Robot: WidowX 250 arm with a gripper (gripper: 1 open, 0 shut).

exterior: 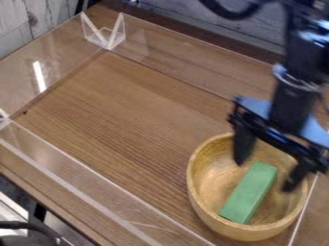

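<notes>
A round wooden bowl (206,195) sits at the lower right with a green rectangular block (249,192) lying inside it. My gripper (268,152) hangs over the back of the bowl, its dark body blurred and covering part of the rim. I cannot tell whether it is open or shut, or whether anything is between its fingers.
The wooden board (110,115) is bare across the left and middle. A clear plastic piece (103,31) stands at the back left, and clear edging runs along the left and front sides.
</notes>
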